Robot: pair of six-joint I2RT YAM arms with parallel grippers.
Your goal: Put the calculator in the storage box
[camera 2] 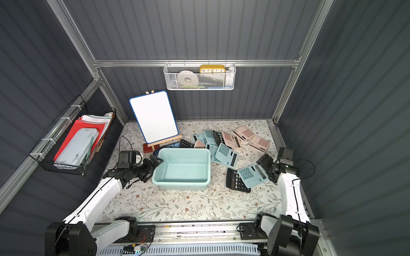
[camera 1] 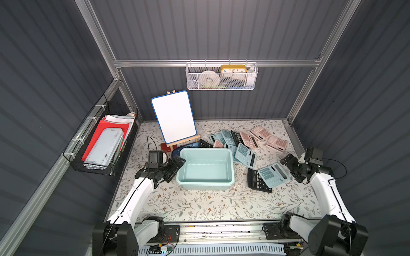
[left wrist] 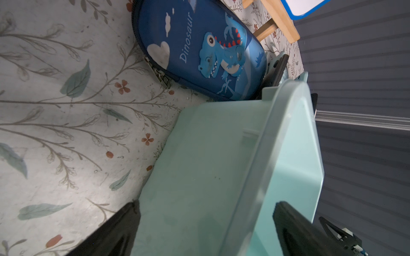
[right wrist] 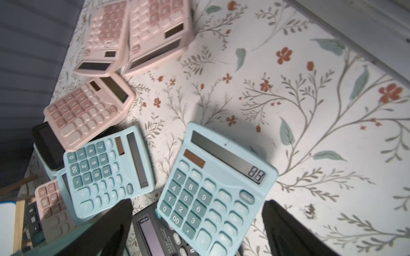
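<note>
A mint plastic box sits in the middle of the table. Right of it lie many calculators: a light-blue one over a black one, another light-blue one, and pink ones toward the back. My right gripper is open above the front light-blue calculator, nothing held. My left gripper is open over the box's left wall, its fingers apart with the wall between them below.
Behind the box lie a blue dinosaur case and a whiteboard on an easel. A wire basket hangs at left. The front table strip is clear.
</note>
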